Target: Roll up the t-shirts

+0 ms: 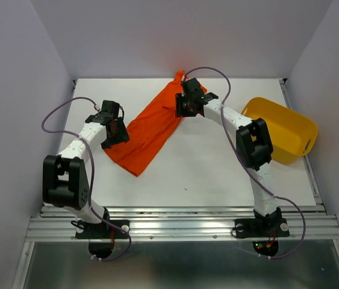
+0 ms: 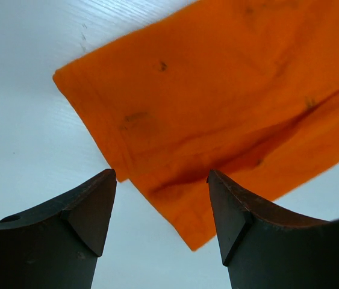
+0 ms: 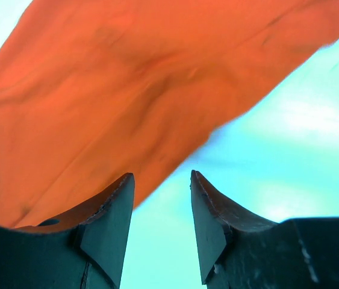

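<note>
An orange t-shirt (image 1: 151, 129) lies as a long, narrow folded strip running diagonally from lower left to upper right on the white table. Over its lower-left end is my left gripper (image 1: 117, 143), open. In the left wrist view, the shirt's folded end edge and a corner (image 2: 193, 238) show past the spread fingers (image 2: 100, 198). My right gripper (image 1: 179, 106) stands open over the upper part, near the strip's right edge. The right wrist view shows a creased stretch of shirt (image 3: 187, 90) beyond its fingers, with bare table between the tips. No cloth is pinched by either gripper.
A yellow bin (image 1: 283, 129) stands at the right side of the table and looks empty. Bare white table (image 1: 217, 174) spreads out at the centre and front. Grey walls (image 1: 187, 39) enclose the back and sides.
</note>
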